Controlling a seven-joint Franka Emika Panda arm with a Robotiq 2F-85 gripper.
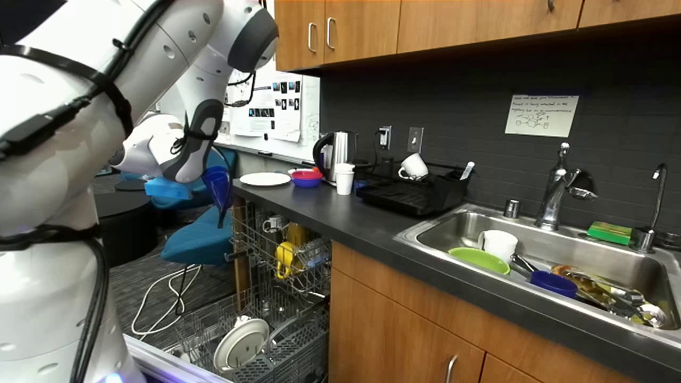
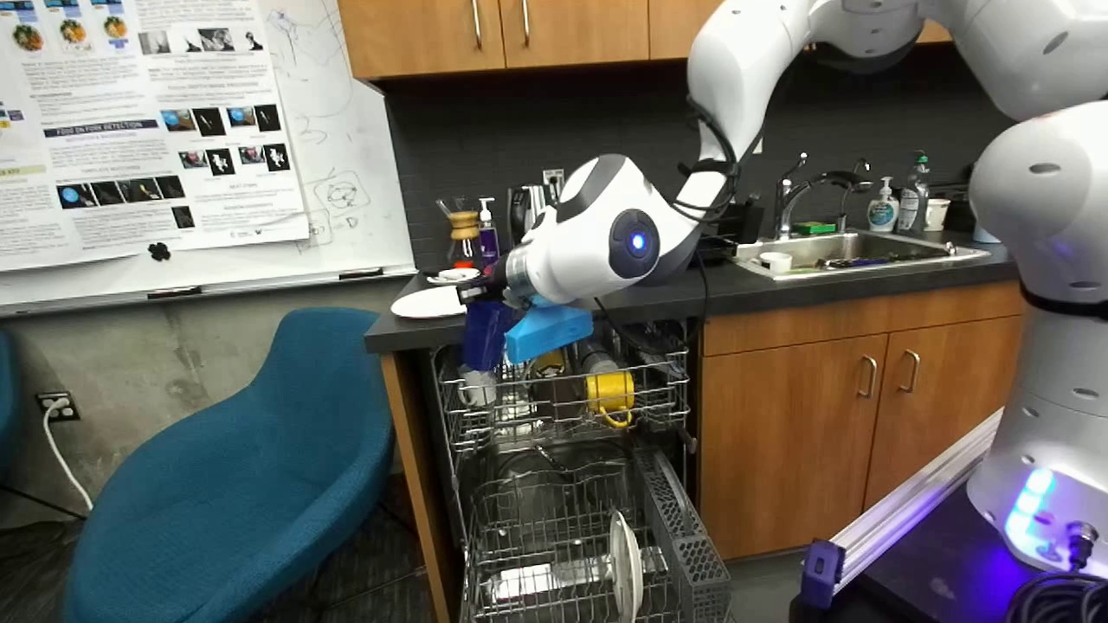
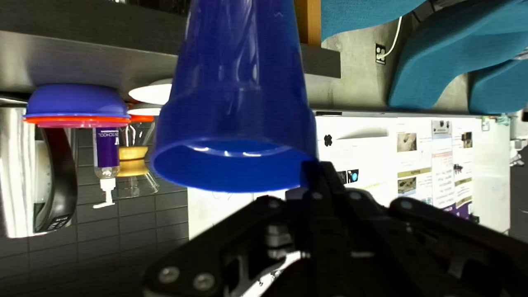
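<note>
My gripper is shut on the rim of a tall, tapered blue cup (image 3: 237,99), whose wall runs down between the dark fingers. Seen in exterior view 2, the blue cup (image 2: 484,334) hangs rim up and slightly tilted below the gripper (image 2: 486,292), in front of the counter's left end and over the upper dishwasher rack (image 2: 519,410). The cup's narrow base is cut off in the wrist view. In exterior view 1 the arm hides most of the gripper, while the cup (image 1: 217,185) shows left of the counter.
The upper rack carries a yellow mug (image 2: 610,393) and other cups; plates (image 1: 242,344) stand in the lower rack. A white plate (image 1: 265,179) and stacked bowls (image 1: 307,178) sit on the counter. Dishes fill part of the sink (image 1: 469,220). A blue chair (image 2: 260,488) stands at left.
</note>
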